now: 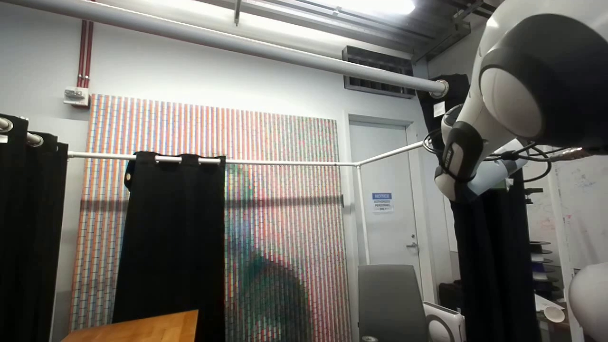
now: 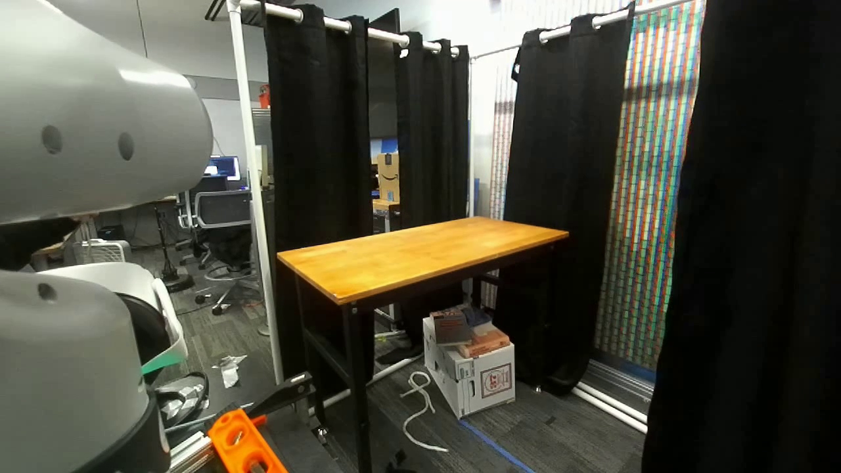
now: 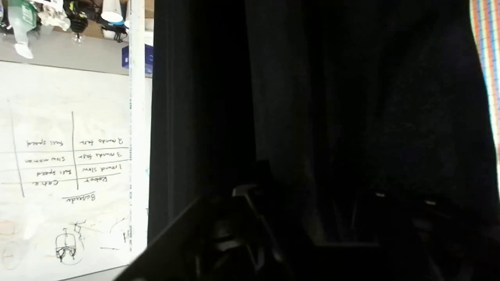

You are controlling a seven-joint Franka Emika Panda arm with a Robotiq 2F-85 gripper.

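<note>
The white arm (image 1: 476, 137) with dark joint covers reaches in from the upper right of exterior view 1, its far end close to a black curtain (image 1: 490, 251) on a white rail. My gripper appears only as dark shapes low in the wrist view, against black curtain cloth (image 3: 281, 93). Its fingers are too dark to read, and whether cloth lies between them cannot be told. In exterior view 1 the fingers are hidden. Exterior view 2 shows only large white arm sections (image 2: 94, 118) at the left.
A bare wooden table (image 2: 426, 252) stands between curtains. Below it are a white box (image 2: 473, 378) with things on top and a white rope (image 2: 418, 414). Behind the curtain is a whiteboard (image 3: 70, 164). A grey chair (image 1: 393, 302) stands near the door (image 1: 382, 171).
</note>
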